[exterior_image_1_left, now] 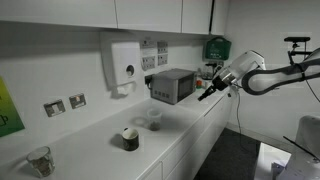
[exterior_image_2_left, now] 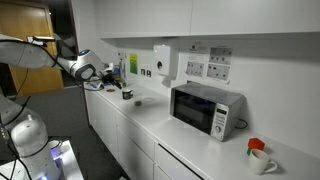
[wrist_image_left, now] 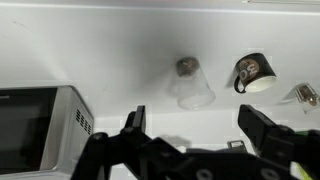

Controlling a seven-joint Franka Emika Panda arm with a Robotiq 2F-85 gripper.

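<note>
My gripper is open above the counter, its fingers well apart and nothing held between them. The wrist view looks down on a clear cup point(wrist_image_left: 197, 92) with something brownish at one end; it shows beyond the fingertips, apart from them. Right of it is a dark mug point(wrist_image_left: 255, 73) with a pale design, and a clear glass point(wrist_image_left: 307, 97) sits near the edge. In exterior view 1 the gripper point(exterior_image_1_left: 203, 97) hangs at the counter's front side, to the right of the cup point(exterior_image_1_left: 154, 120) and mug point(exterior_image_1_left: 130, 140). The glass point(exterior_image_1_left: 41, 162) stands nearest that camera.
A microwave point(exterior_image_2_left: 205, 112) occupies the counter beside the cup. Past it, a white mug point(exterior_image_2_left: 260, 161) and a red item point(exterior_image_2_left: 256, 146) stand at the other end. Wall cabinets point(exterior_image_1_left: 150, 15) overhang the counter, and a dispenser point(exterior_image_1_left: 122, 60) is mounted on the wall.
</note>
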